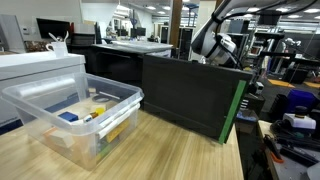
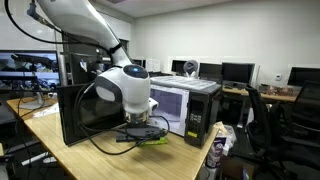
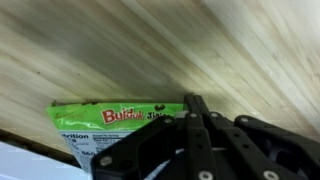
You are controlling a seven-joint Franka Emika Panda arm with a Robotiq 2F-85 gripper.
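Note:
A green and white packet (image 3: pixel 105 122) with "Buldak" lettering lies flat on the wooden table, in the lower left of the wrist view. My black gripper is shut, its tips at the packet's right end. Whether any edge of the packet is caught between the fingers cannot be made out. In exterior view 2 the white arm bends down to the table, where the gripper (image 2: pixel 154 130) is low over something green (image 2: pixel 152 141). The dark panel hides the gripper in exterior view 1.
A clear plastic tub (image 1: pixel 120 92) with several small items stands on the table, left of an upright dark panel (image 1: pixel 190 97). Bare wood (image 1: pixel 165 150) lies in front of both. A large appliance (image 2: pixel 172 103) stands behind the arm in exterior view 2.

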